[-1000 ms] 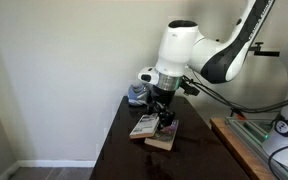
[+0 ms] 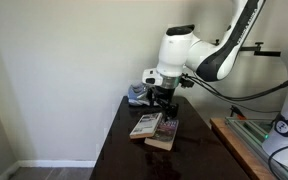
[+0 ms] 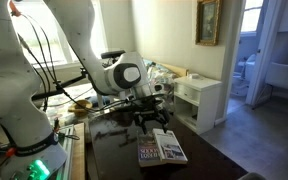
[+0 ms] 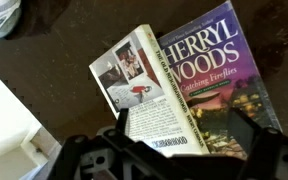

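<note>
Two books lie close together on the dark table. A paperback with a white back cover shows its spine and photos in the wrist view. Beside it, the purple book "Catching Fireflies" lies face up, its near edge partly covered by the white one. My gripper hangs above both books, its fingers wide apart and nothing between them. In exterior view 1, the white book is left of the purple book.
A grey-blue bundle lies at the table's far end in exterior view 1. Bare table stretches beside the books in exterior view 2. A white cabinet stands on the floor beyond.
My gripper has risen a little from the books and shifted slightly toward the far end of the table. The books look unmoved.
</note>
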